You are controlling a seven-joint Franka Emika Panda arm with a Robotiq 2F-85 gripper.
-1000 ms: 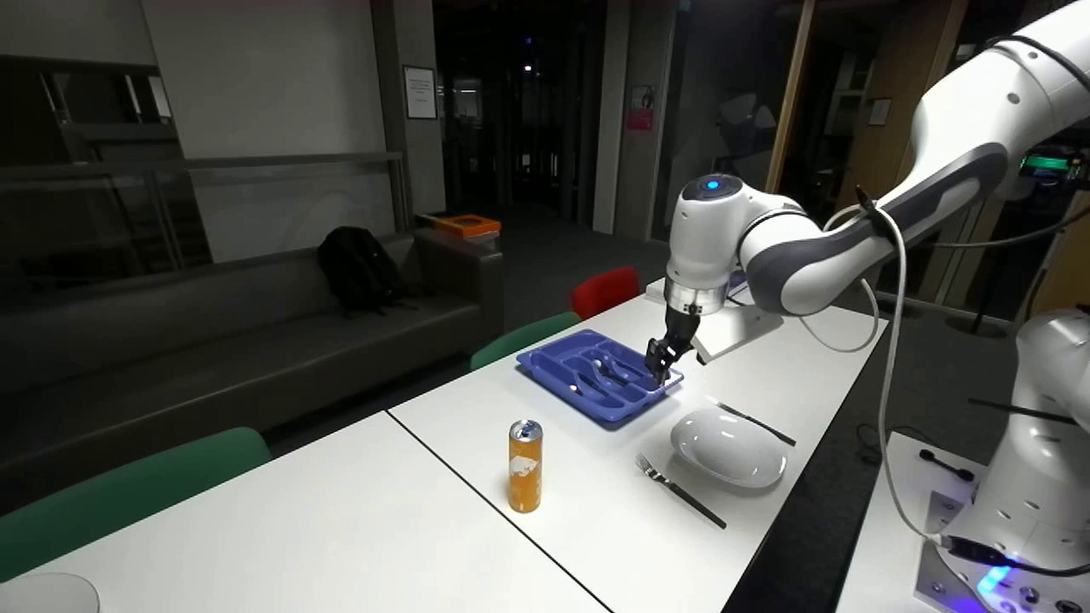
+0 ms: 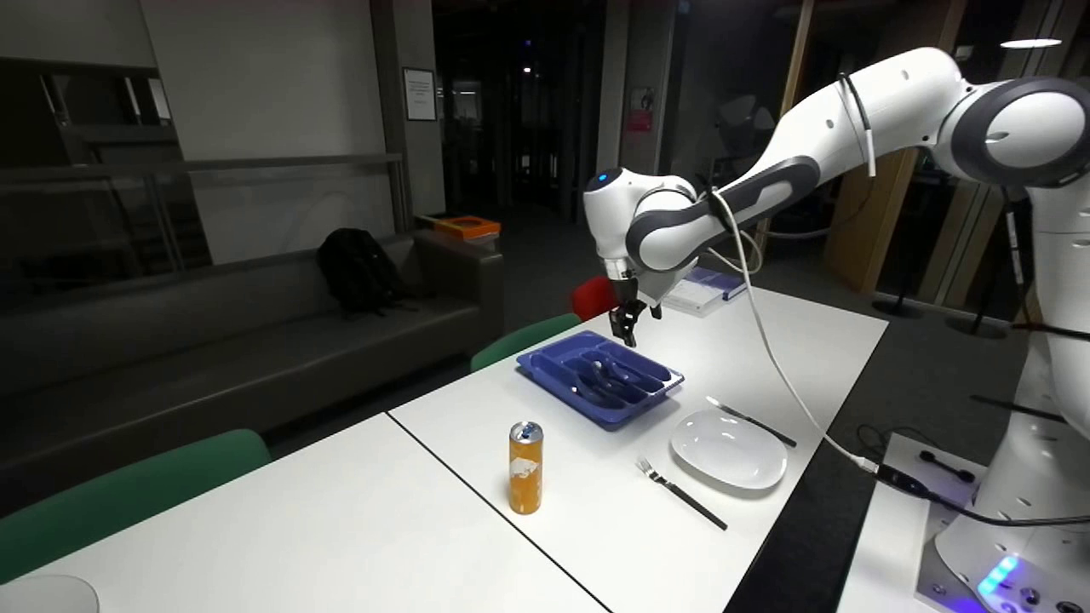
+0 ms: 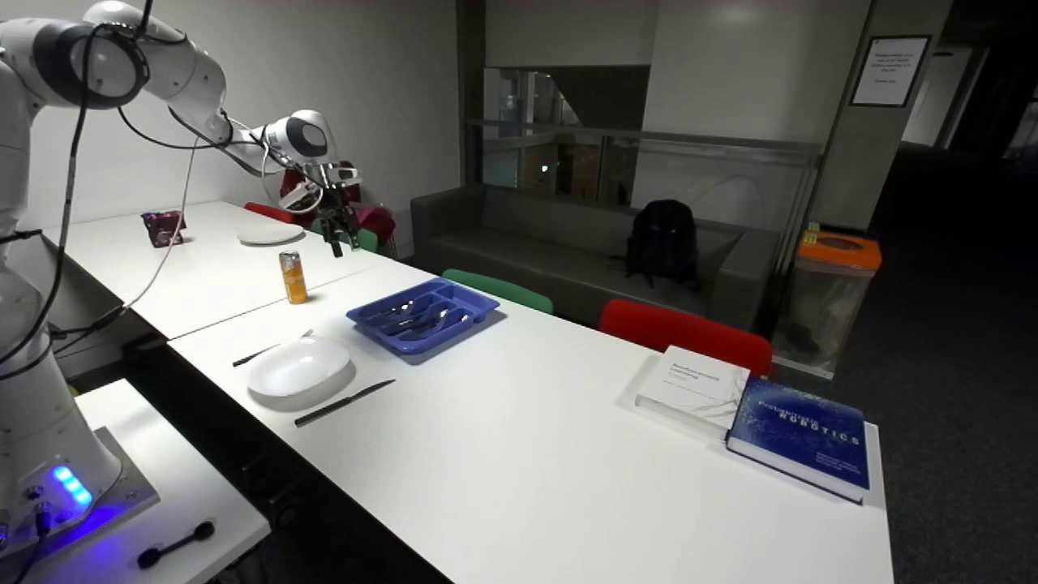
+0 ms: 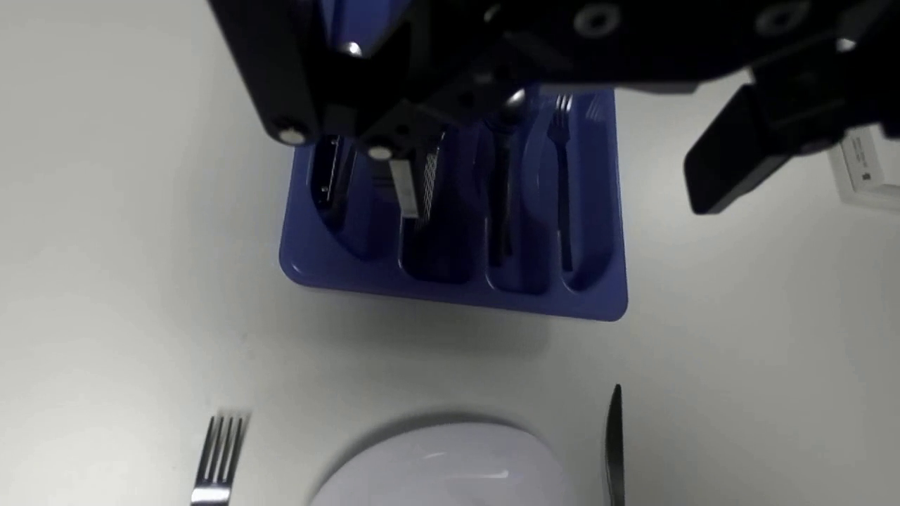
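Observation:
The blue cutlery tray (image 2: 557,383) lies on the white table with forks, spoons and other pieces in its compartments. Above the tray's far side, my gripper (image 2: 639,325) hangs open, apart from the cutlery. In the wrist view its fingers (image 4: 734,156) stand wide apart over the tray, nothing between them, and hide the tray's upper part. A white plate (image 2: 731,449) rests by the table's near edge. On one side of it lies a fork (image 2: 682,492), on the other a knife (image 2: 753,420).
An orange can (image 2: 526,470) stands upright near the table seam. A white book (image 3: 692,384) and a blue book (image 3: 799,433) lie at one end of the table. Chairs line the far side. Much of the tabletop between tray and books is clear.
The arm has reached out away from its base, and my gripper has risen from the tray's near right corner to above its far side. Plate, fork, knife and can have not moved.

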